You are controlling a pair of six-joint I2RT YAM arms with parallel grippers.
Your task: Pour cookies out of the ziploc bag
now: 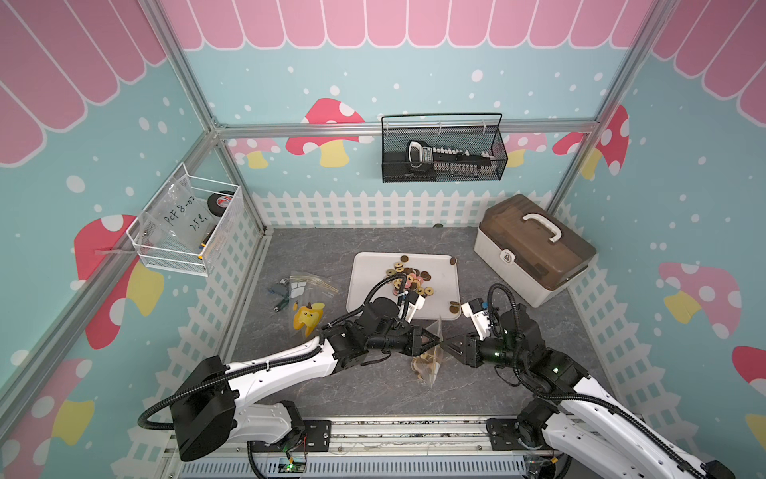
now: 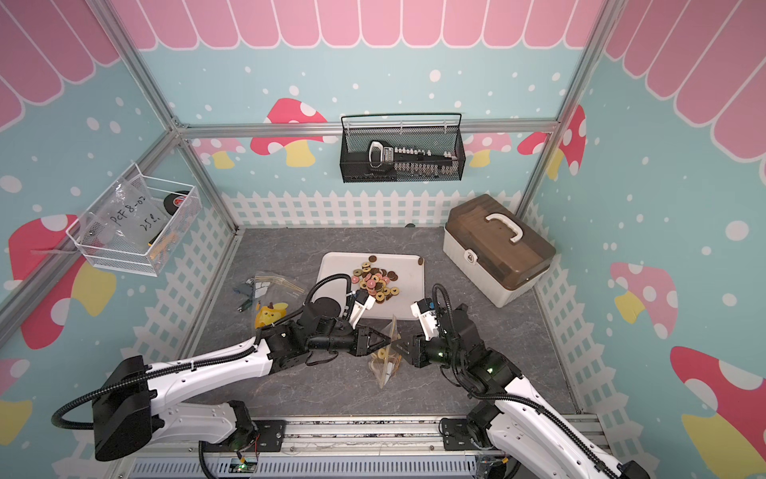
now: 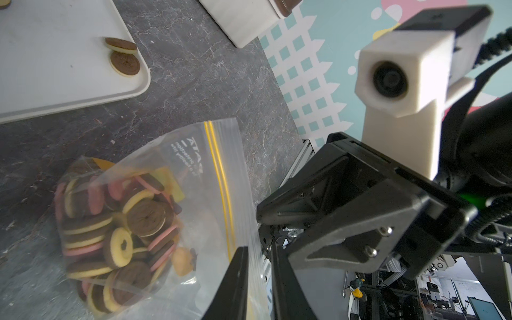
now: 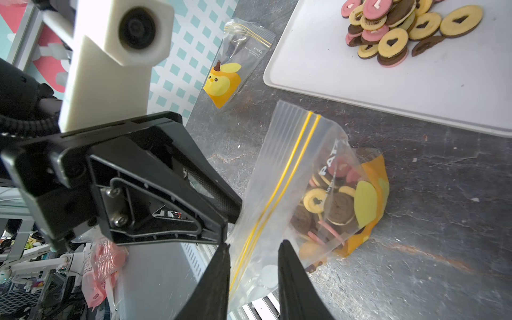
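A clear ziploc bag (image 3: 213, 176) with a yellow zip strip stands above the grey table, its mouth end up at my grippers. Cookies (image 3: 122, 234) in brown, cream and pink fill its lower part. My left gripper is partly open at the mouth edge, its fingertips apart. From the other side my right gripper faces it, also partly open, with the bag's mouth end behind the gap. Whether any finger touches the plastic I cannot tell. Beyond the bag lies a white tray (image 4: 453, 90) bearing a pile of loose cookies (image 4: 392, 32).
A second bag with a yellow character (image 1: 308, 317) lies flat on the left of the table. At the back right stands a brown-lidded box (image 1: 533, 243). Table surface (image 1: 339, 396) in front of the left arm is bare.
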